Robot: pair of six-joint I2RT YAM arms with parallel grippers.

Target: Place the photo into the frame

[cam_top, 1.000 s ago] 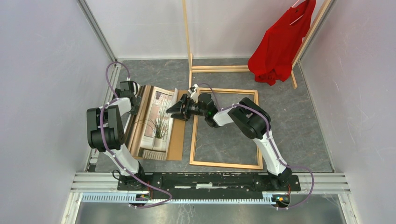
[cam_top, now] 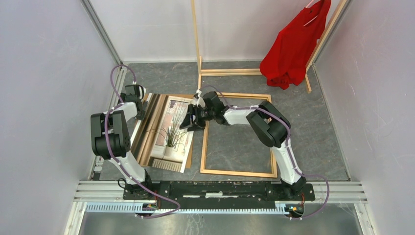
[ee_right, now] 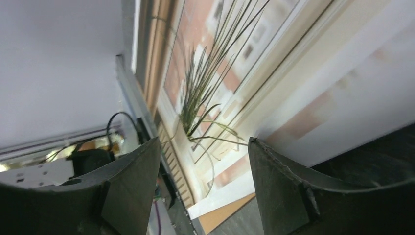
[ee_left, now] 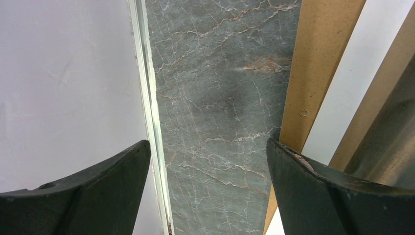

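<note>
The photo [cam_top: 169, 132], a print of a potted plant against a pale wall, lies on a brown backing board [cam_top: 189, 156] at the left of the floor. Its right edge is bent up near my right gripper [cam_top: 188, 120]. In the right wrist view that gripper's fingers [ee_right: 128, 181] stand apart, the raised, blurred sheet close by the right one. To the right of the board, the light wooden frame [cam_top: 240, 173] lies flat, partly under my right arm. My left gripper is open at the board's left edge, bare floor visible between its fingers.
A red garment [cam_top: 296, 46] hangs from a wooden stand [cam_top: 230, 72] at the back right. Close to the left gripper runs the left wall [ee_left: 68, 88]. Open grey floor [cam_top: 313, 132] lies right of the frame.
The photo has shifted right on the board, and its right edge is less curled up. My right gripper came slightly right. The wooden frame has nudged right; the left arm is still.
</note>
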